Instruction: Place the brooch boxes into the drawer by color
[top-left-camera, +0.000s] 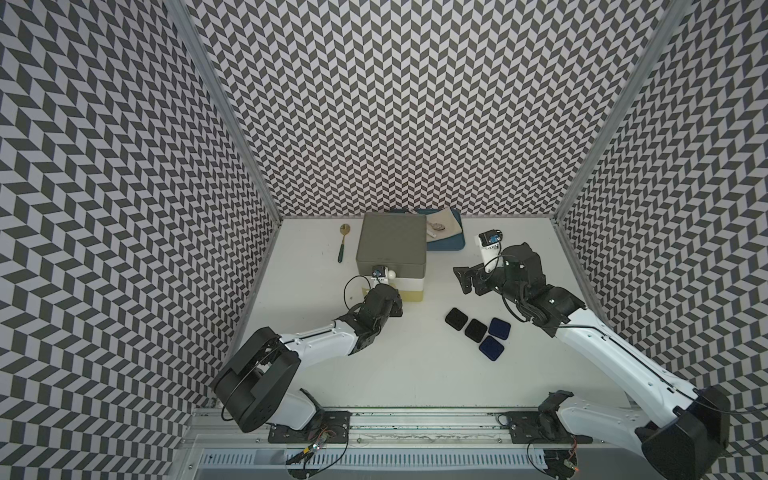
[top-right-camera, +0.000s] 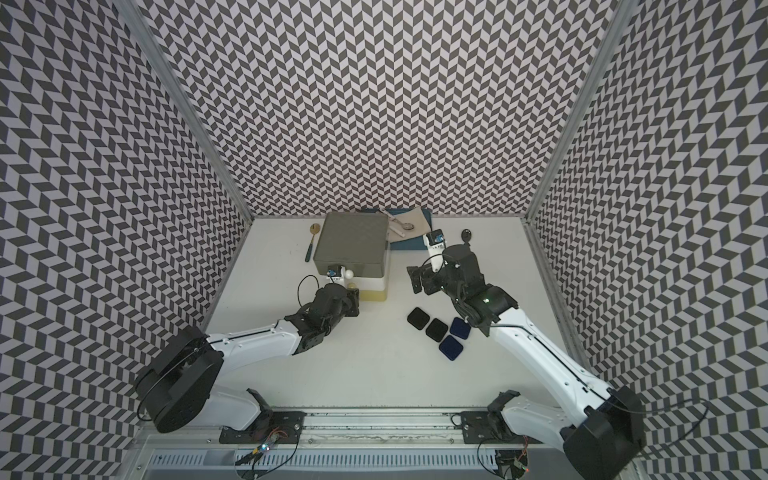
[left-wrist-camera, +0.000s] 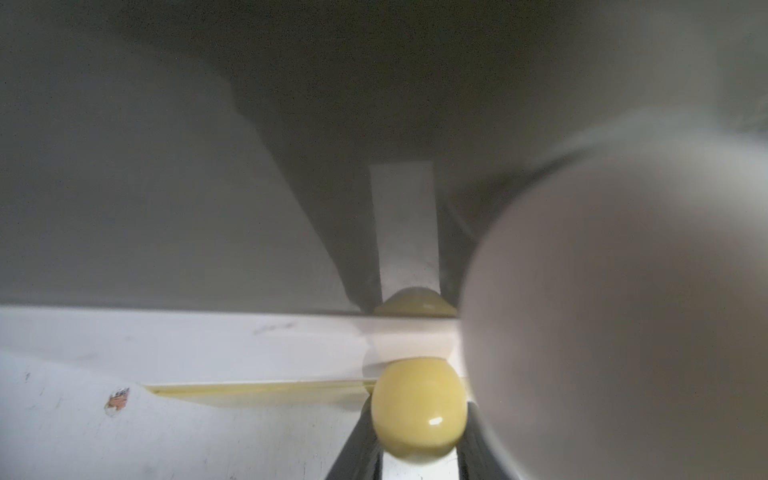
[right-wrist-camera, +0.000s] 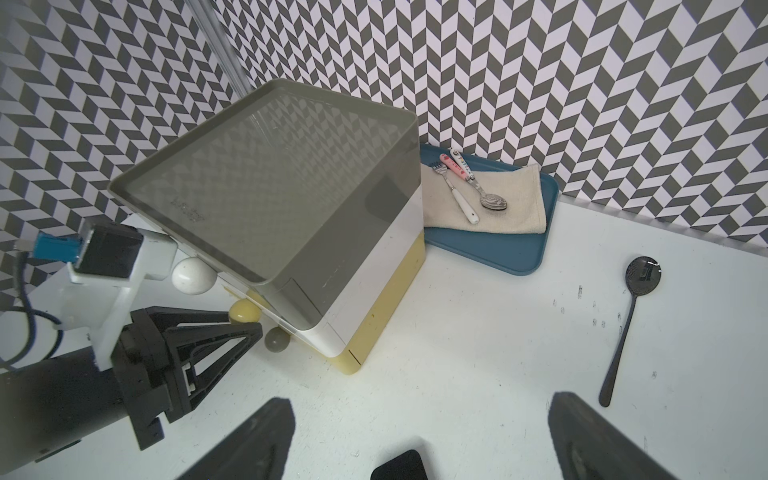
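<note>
A drawer unit (top-left-camera: 391, 237) with grey, white and yellow tiers stands at the back centre. My left gripper is at its front, fingers around the round yellow knob (left-wrist-camera: 418, 404); whether they have closed on it is unclear. A large white knob (right-wrist-camera: 193, 276) is above. My right gripper (top-left-camera: 466, 276) hangs open and empty to the unit's right. Below it on the table lie two black boxes (top-left-camera: 456, 318) (top-left-camera: 476, 330) and two dark blue boxes (top-left-camera: 499, 328) (top-left-camera: 491, 347).
A blue tray (right-wrist-camera: 480, 253) with cloth and cutlery is at the back. A black spoon (right-wrist-camera: 616, 360) lies at the right, a wooden-headed spoon (top-left-camera: 344, 232) at the left. The front table is clear.
</note>
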